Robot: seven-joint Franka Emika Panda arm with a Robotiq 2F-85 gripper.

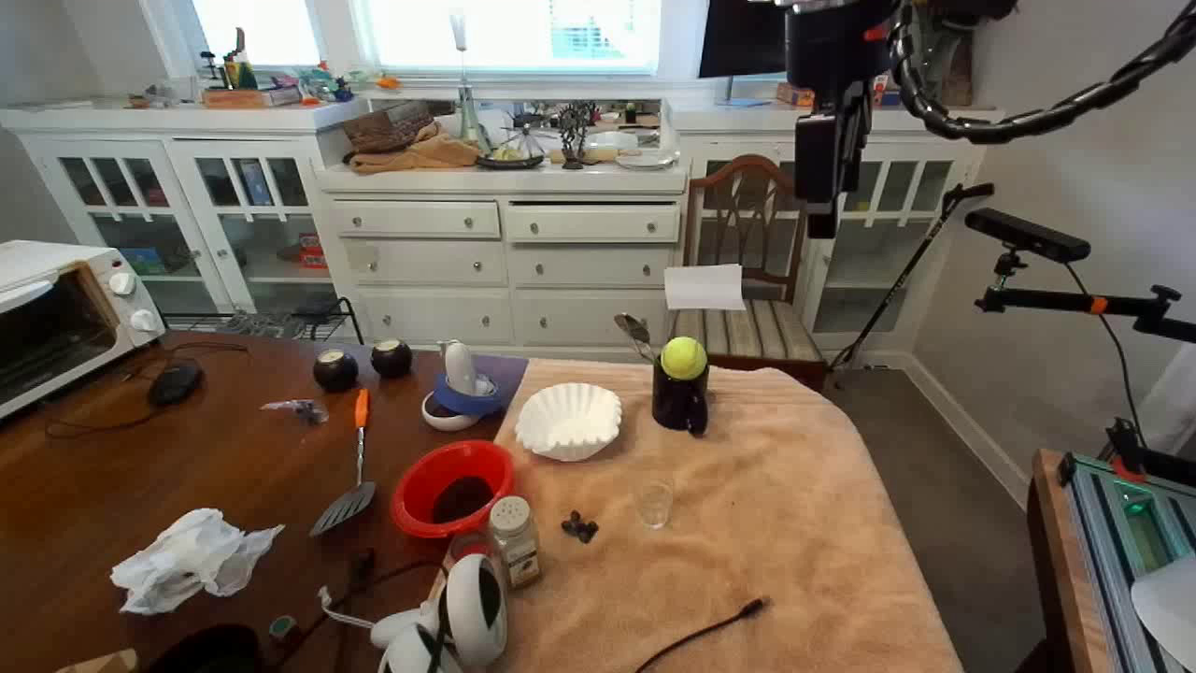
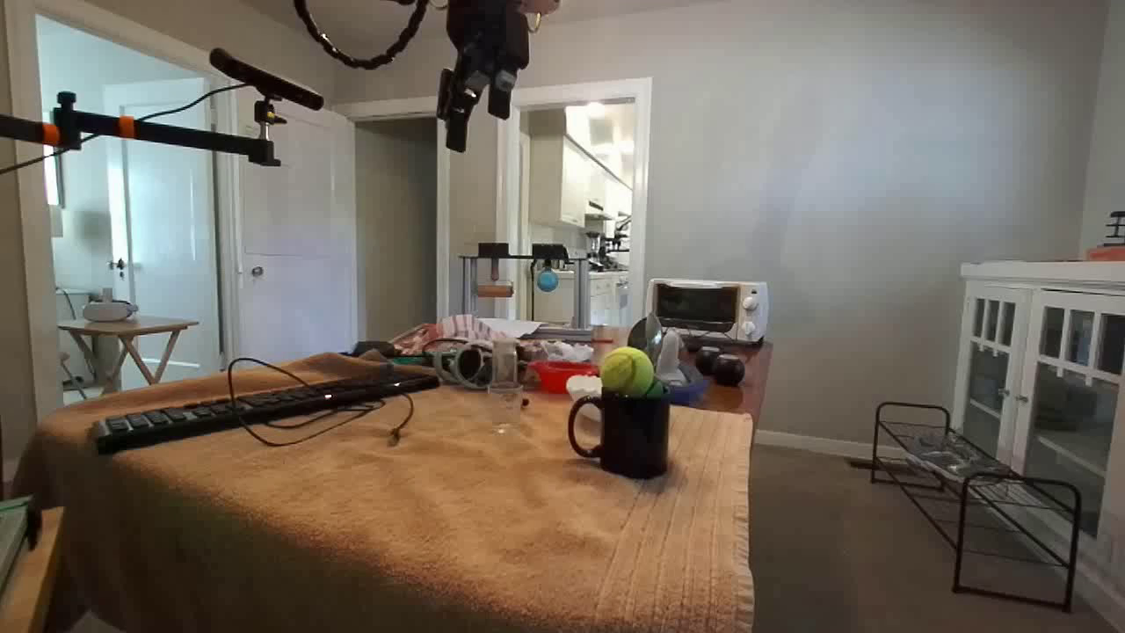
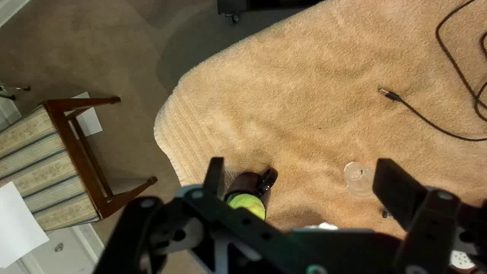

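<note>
High above the towel-covered table hangs my gripper (image 1: 827, 219), its fingers spread wide in the wrist view, nothing between them. Below it stands a black mug (image 2: 635, 434) with a yellow-green tennis ball (image 2: 627, 371) resting in its mouth. A spoon (image 1: 634, 327) shows behind the mug. Left of the mug is a white fluted bowl (image 1: 568, 422). Nearer the front, a clear cup (image 3: 359, 179) is on the towel, with small black pieces (image 1: 579, 526) beside it. A red bowl (image 1: 410, 505) with a dark inside sits at the towel's left edge, near a shaker (image 1: 516, 544).
On the bare wood lie a slotted spatula (image 1: 349, 505), a crumpled white bag (image 1: 191, 561) and two black round holders. A white headset (image 1: 476, 611) sits at the front. A cable (image 3: 424, 119) and a keyboard (image 2: 264, 406) occupy one side; much of the towel is clear.
</note>
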